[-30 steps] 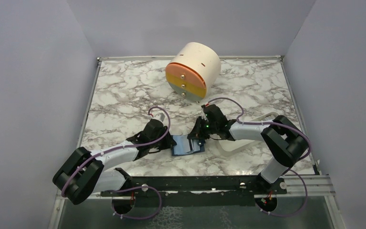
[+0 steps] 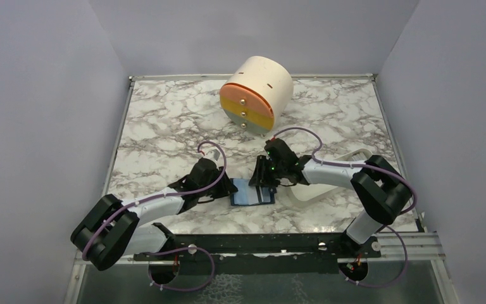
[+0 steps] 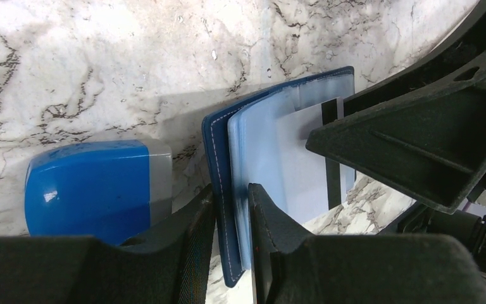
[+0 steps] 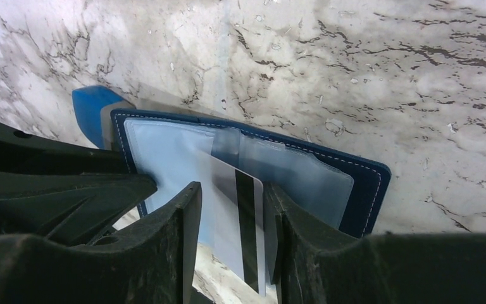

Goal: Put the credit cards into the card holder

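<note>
The card holder lies open on the marble between my grippers, navy outside, pale blue inside. A white card with a black stripe lies along its pocket. My left gripper is at the holder's left edge, fingertips close together around that edge; the gap is small. My right gripper is over the holder, open, its fingertips either side of the striped card's edge. A thick blue object with a grey end lies beside the holder in the left wrist view.
A white tray sits at the right under my right arm. A white cylinder with coloured drawers stands at the back. The back left of the marble is clear.
The holder and my left gripper have shifted slightly rightward. My right gripper has moved slightly left over the holder.
</note>
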